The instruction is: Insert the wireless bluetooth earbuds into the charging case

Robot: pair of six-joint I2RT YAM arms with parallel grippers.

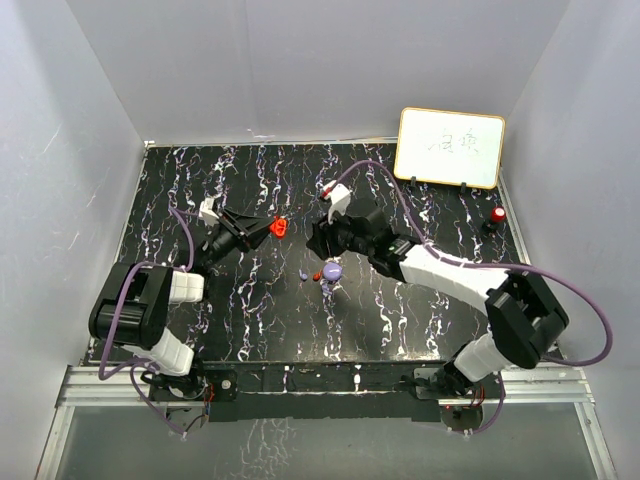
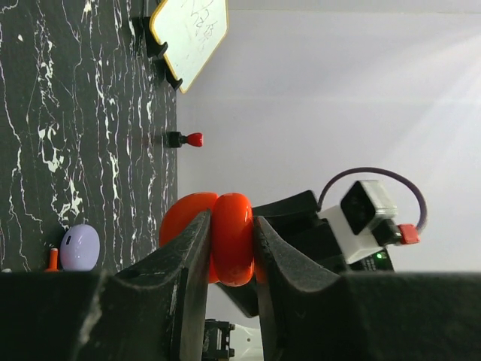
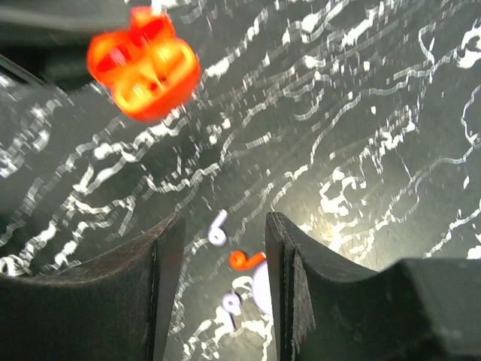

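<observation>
The red-orange charging case [image 1: 278, 228] is held above the table, with my left gripper shut on it. In the right wrist view the case [image 3: 146, 68] stands with its lid up and its inner hollows facing the camera, blurred; whether an earbud sits inside I cannot tell. My right gripper is open, nothing between its fingers, pointing down over the table to the right of the case. Below it lie an orange earbud [image 3: 245, 260], a purple earbud [image 3: 217, 235] and a second purple earbud [image 3: 231, 304].
A closed purple case [image 1: 332, 271] rests beside the loose earbuds, partly hidden by a right finger in the right wrist view. A whiteboard [image 1: 450, 147] stands at the back right, and a red-capped object [image 1: 497, 215] is near the right edge. The table's front is clear.
</observation>
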